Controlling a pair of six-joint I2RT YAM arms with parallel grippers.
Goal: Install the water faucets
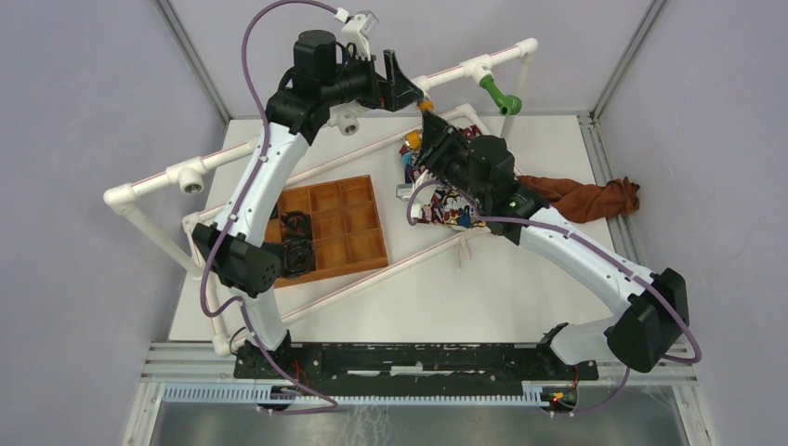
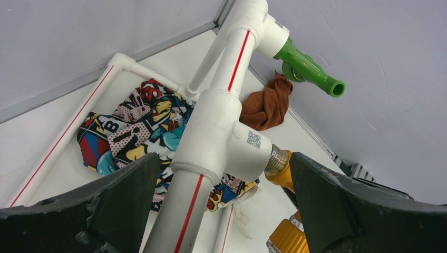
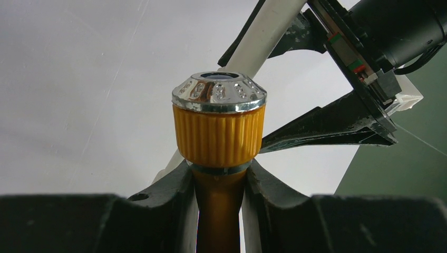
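A yellow faucet (image 3: 219, 134) with a chrome head is held in my right gripper, shut on its body. In the left wrist view its threaded end (image 2: 275, 161) meets the side outlet of a white tee (image 2: 250, 153); how far it sits inside is unclear. My left gripper stands open around the white pipe (image 2: 182, 226) just below that tee. A green faucet (image 2: 311, 71) is on the tee further along the pipe. In the top view both grippers are close together at the upper rail.
An orange compartment tray (image 1: 348, 242) lies on the table left of centre. A patterned cloth (image 2: 132, 137) and brown cloth (image 1: 595, 200) lie below the rail. Other white tees (image 1: 190, 181) line the frame, and the table's front (image 1: 446, 307) is clear.
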